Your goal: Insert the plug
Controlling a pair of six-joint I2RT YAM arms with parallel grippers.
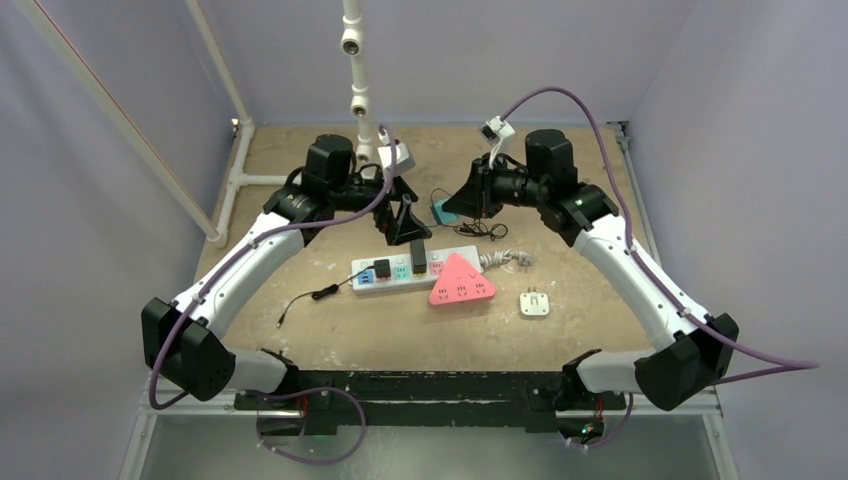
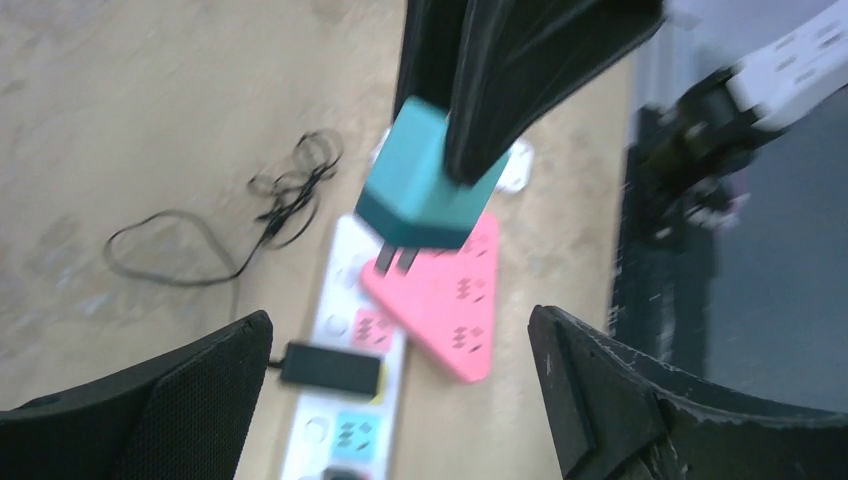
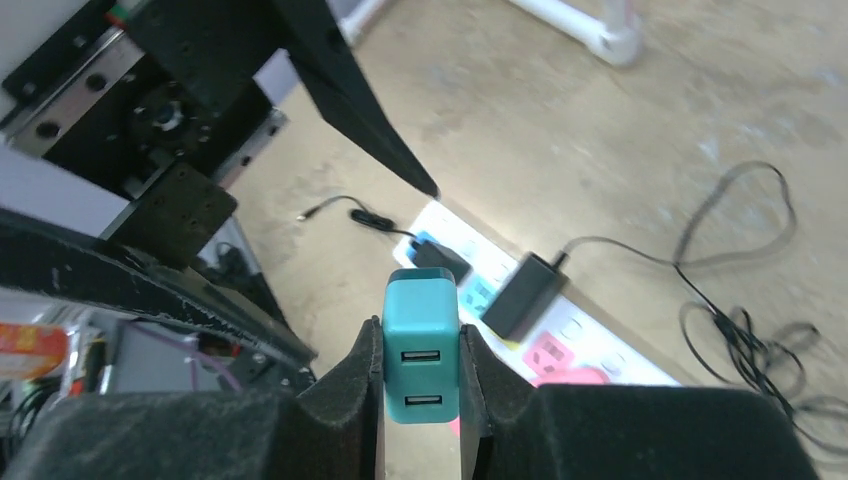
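A teal plug (image 1: 443,210) is clamped in my right gripper (image 1: 476,200). The left wrist view shows the same plug (image 2: 420,190) with two prongs pointing down; in the right wrist view its socket face (image 3: 420,310) is toward the camera, between the fingertips. My left gripper (image 1: 408,218) is open and empty, just left of and below the plug. A white power strip (image 1: 390,285) lies below, with black adapters (image 1: 418,258) in it and coloured sockets. A pink triangular strip (image 1: 462,290) overlaps its front right.
A small white plug block (image 1: 534,304) lies right of the pink strip. Loose black cables (image 1: 480,232) lie behind the strip. A white pipe post stands at the back. The front of the tabletop is mostly clear.
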